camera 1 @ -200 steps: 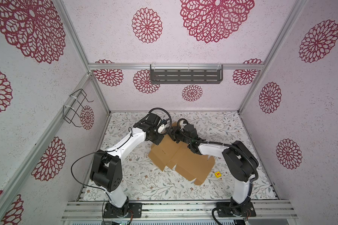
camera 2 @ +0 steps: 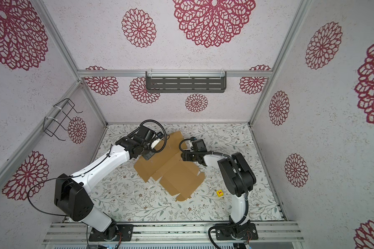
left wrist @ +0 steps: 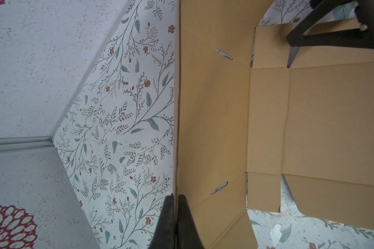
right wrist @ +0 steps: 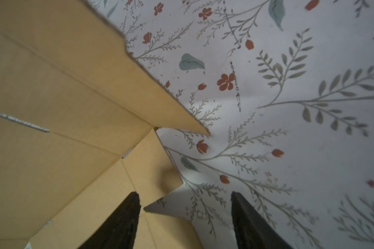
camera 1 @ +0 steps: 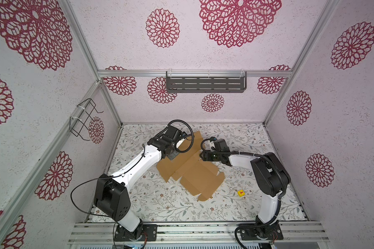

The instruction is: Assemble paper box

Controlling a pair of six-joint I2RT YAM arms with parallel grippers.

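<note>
The brown cardboard box blank lies mostly unfolded on the table, with a slotted panel raised at a tilt on its left side. Pinched on that panel's outer edge, my left gripper is shut with the thin cardboard between its fingers. My right gripper is open above the far right side of the blank; in its wrist view a small flap lies just ahead of the fingers. No cardboard shows gripped there. In the top views the left fingertips are hidden by the arm.
A small yellow cube sits at the front right of the patterned table. A grey slotted rack hangs on the back wall, and a black wire basket on the left. Table surface to the right and front is clear except for the yellow cube.
The blank has slid left across the table. My right gripper has moved to the right from the raised panel and is now near the blank's far right side. The left gripper moved little.
</note>
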